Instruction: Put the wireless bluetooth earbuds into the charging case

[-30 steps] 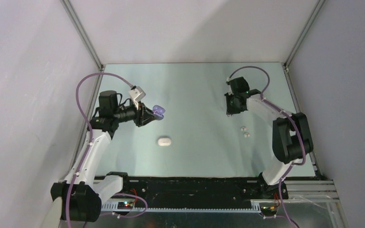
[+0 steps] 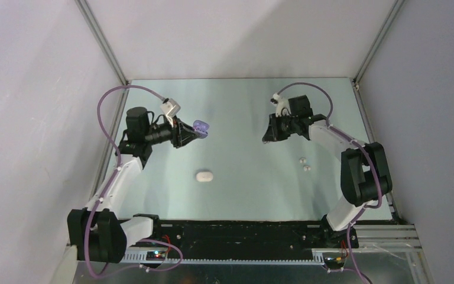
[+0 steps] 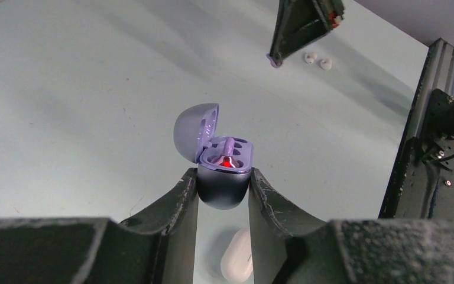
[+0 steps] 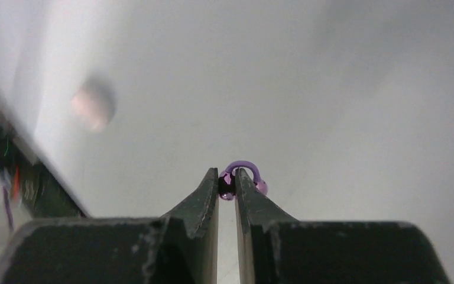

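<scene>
The open purple charging case [image 3: 223,183] is held by my left gripper, lid tilted up, with a red light and what looks like one earbud inside. In the top view this case [image 2: 200,129] is left of centre. My right gripper is shut on a small purple earbud [image 4: 251,168], which shows just beyond its fingertips. In the top view that gripper [image 2: 267,135] is right of the case, a clear gap apart.
A white oblong object [image 2: 204,176] lies on the pale table [image 2: 236,189] below the case. Two small white pieces [image 2: 302,160] lie at the right. The middle of the table is clear.
My right gripper has moved left, toward the case. My left gripper has moved slightly right and up in the top view, still holding the case.
</scene>
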